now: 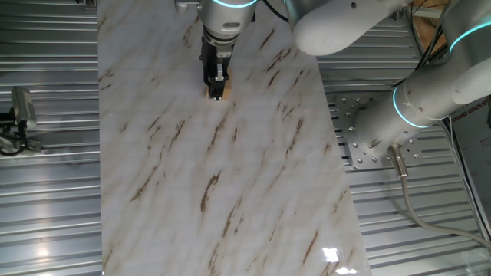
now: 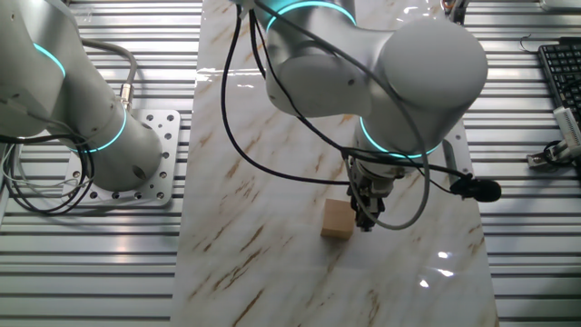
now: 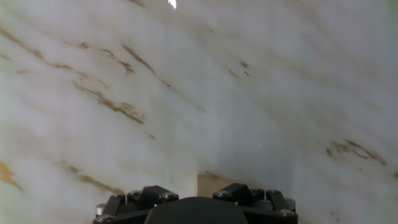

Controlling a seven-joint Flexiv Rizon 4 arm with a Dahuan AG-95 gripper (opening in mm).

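Note:
A light brown, box-shaped block [image 2: 338, 219] rests on the marble-patterned table. In exterior view 2 my black gripper [image 2: 365, 221] points down close to the block's right side. From exterior view 1 the gripper [image 1: 216, 93] stands low over the table, hiding most of the block [image 1: 227, 90]. At the bottom of the wrist view the fingers [image 3: 160, 195] are spread apart, so the gripper looks open. A tan strip of the block [image 3: 210, 185] shows there, beyond the gap and partly behind the right finger. Whether gripper and block touch cannot be seen.
The marble tabletop [image 1: 169, 192] is otherwise bare, with wide free room in front of the gripper. Ribbed metal surfaces [image 1: 50, 199] flank it. My arm's base plate [image 1: 354, 157] is bolted beside the table. Cables [image 2: 227, 118] loop around the arm, and a keyboard [image 2: 561, 77] lies off the table.

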